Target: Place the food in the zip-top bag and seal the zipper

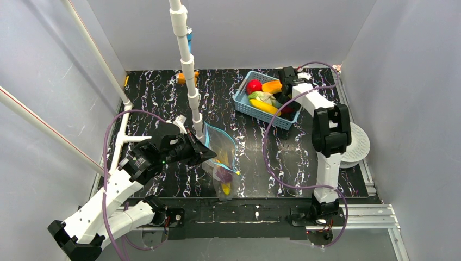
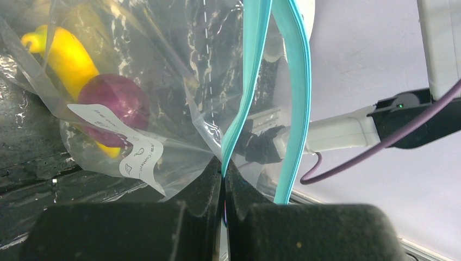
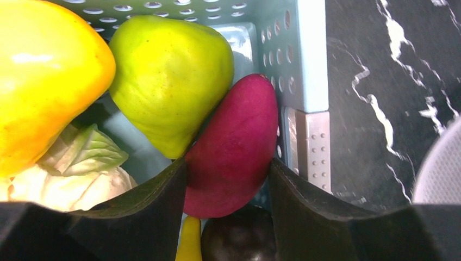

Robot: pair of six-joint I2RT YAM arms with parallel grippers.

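Observation:
The clear zip top bag (image 1: pixel 227 142) with its teal zip strip (image 2: pixel 300 109) stands on the dark table, its mouth gaping. A yellow item (image 2: pixel 70 60) and a purple round item (image 2: pixel 113 106) lie inside it. My left gripper is shut on the strip at the bag's mouth. Over the blue basket (image 1: pixel 255 112), my right gripper has its fingers apart on either side of a dark red oblong food item (image 3: pixel 236 136), close to its sides. Whether both fingers touch it is unclear. That item rests along the basket's wall.
Sharing the basket are a green pear (image 3: pixel 171 76), an orange-yellow mango (image 3: pixel 49 76), a leafy vegetable (image 3: pixel 81 176), a dark round item (image 3: pixel 239 236) and a red round item (image 1: pixel 253 86). White round plates (image 1: pixel 356 144) lie at the right. Bare table separates bag and basket.

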